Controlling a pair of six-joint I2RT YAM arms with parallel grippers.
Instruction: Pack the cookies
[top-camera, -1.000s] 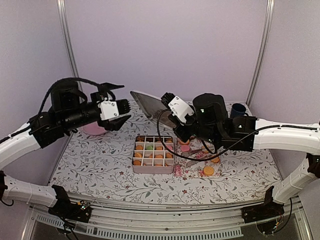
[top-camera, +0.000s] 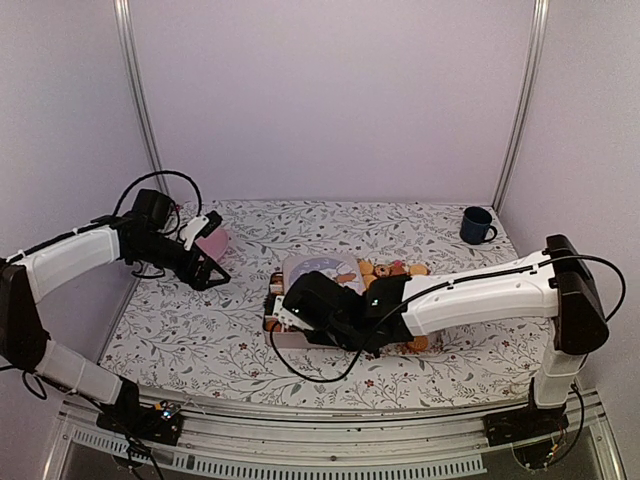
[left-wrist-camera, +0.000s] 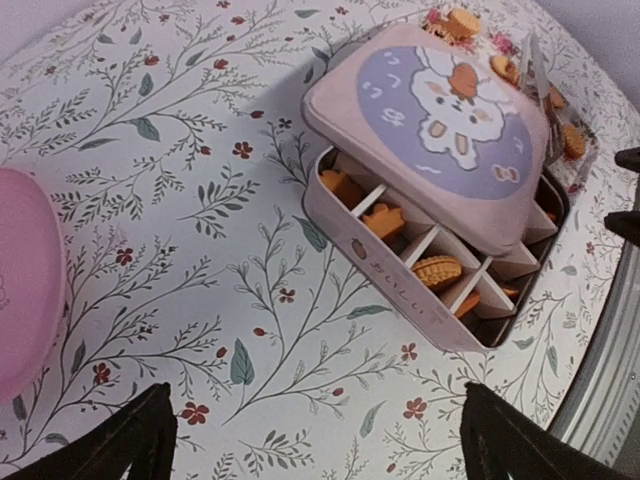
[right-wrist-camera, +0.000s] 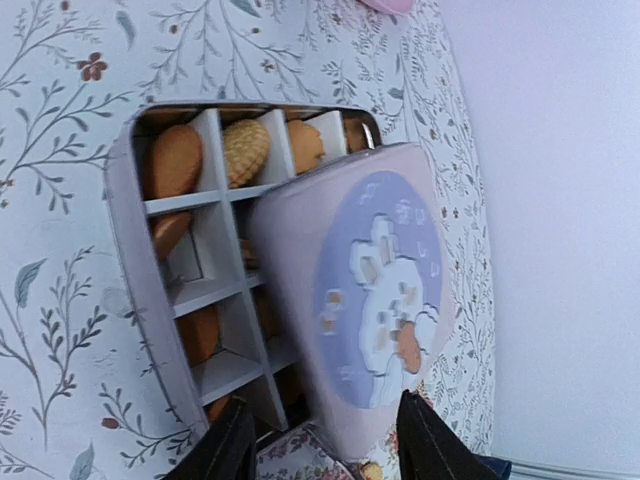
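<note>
The pink box (left-wrist-camera: 395, 290) of cookies stands mid-table, its compartments holding several cookies. Its pink lid (left-wrist-camera: 450, 115), printed with a white bunny, lies askew across the box, tilted and overhanging the back side. Part of the compartments stays uncovered along the other side, with a cookie (right-wrist-camera: 245, 150) visible there. Over the box, my right gripper is open, nothing between its fingers, just off the lid's edge. My left gripper is open and empty, at the left near the pink plate. In the top view the right arm hides much of the box.
A pink plate (top-camera: 213, 242) lies at the back left, partly behind the left gripper. Loose cookies (top-camera: 395, 268) lie right of the box, with clear tongs (left-wrist-camera: 537, 75) near them. A dark blue mug (top-camera: 477, 225) stands at the back right. The table's front left is bare.
The lid, earlier held up by the right gripper, now rests crookedly on the box. My right gripper has let it go and moved left and down. The lid dropped from its fingers while still askew over the box. The left arm has drawn back left and lowered.
</note>
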